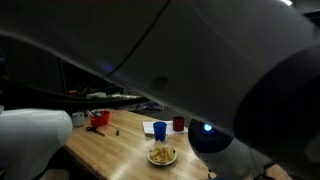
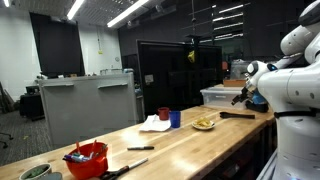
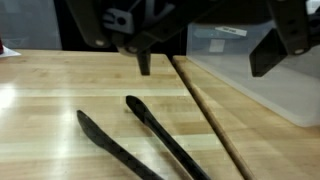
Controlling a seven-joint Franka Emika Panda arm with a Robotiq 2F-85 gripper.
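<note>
In the wrist view my gripper is open, its two dark fingers wide apart with nothing between them. Below it on the wooden table lie black tongs (image 3: 165, 139), their two arms running toward the lower right. A plate of yellowish food (image 2: 204, 124) rests on the table in exterior view 2, with a blue cup (image 2: 175, 118) and a dark red cup (image 2: 164, 113) to its left. The large arm covers much of exterior view 1, and the gripper cannot be made out there.
A clear plastic bin (image 2: 222, 97) stands at the table's far side. Toward the near left are a red bowl (image 2: 86, 160) holding utensils and some dark-handled tools (image 2: 125, 168). A white sheet (image 2: 154, 124) lies near the cups. A black marker lies on the tabletop (image 2: 165, 152) between the bowl and plate.
</note>
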